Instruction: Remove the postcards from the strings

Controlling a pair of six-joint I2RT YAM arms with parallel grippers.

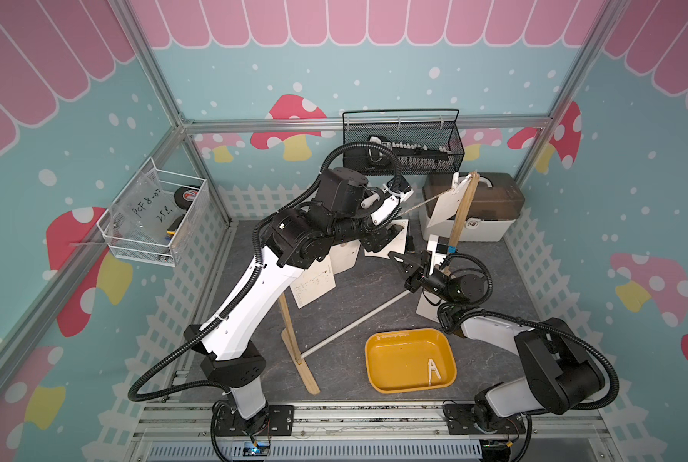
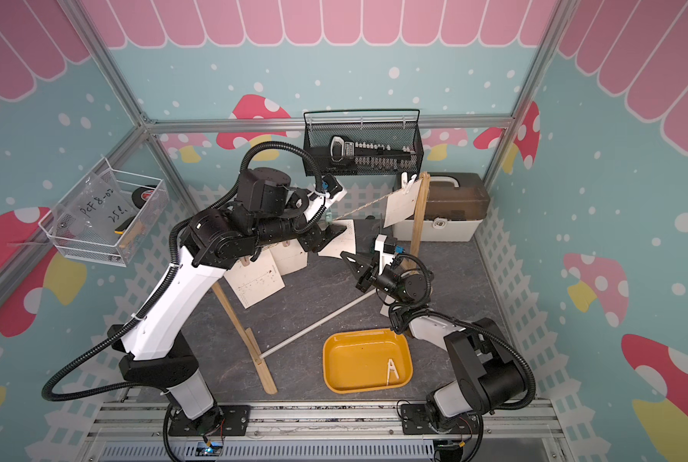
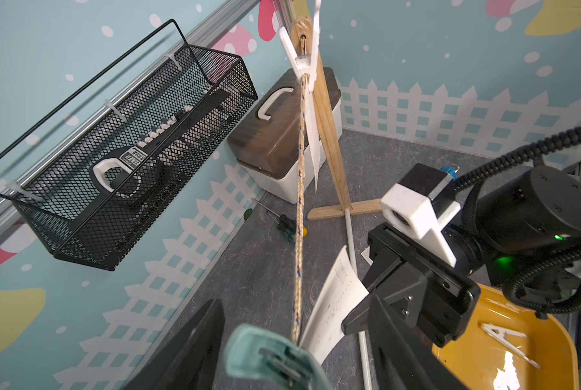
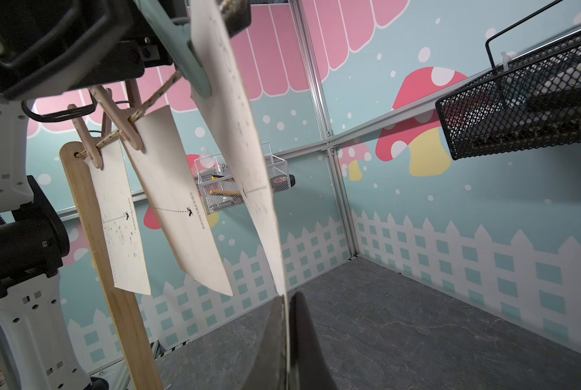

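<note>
Postcards hang by clothespins from a string between two wooden posts: pink-pegged cards [image 4: 180, 201] at the left, a white-pegged card [image 2: 400, 201] at the right. At a middle card [image 4: 238, 149], my left gripper is part open around the green clothespin [image 3: 264, 347] on the string [image 3: 300, 195]; its fingertips are blurred. Lower down, my right gripper is shut on that card's lower edge, seen edge-on in the right wrist view.
The yellow tray [image 1: 398, 354] with a white clothespin sits at the front. A toolbox [image 2: 455, 204] stands back right. Mesh baskets [image 1: 401, 142] hang on the rails. A pole [image 1: 359, 320] crosses the floor between the posts.
</note>
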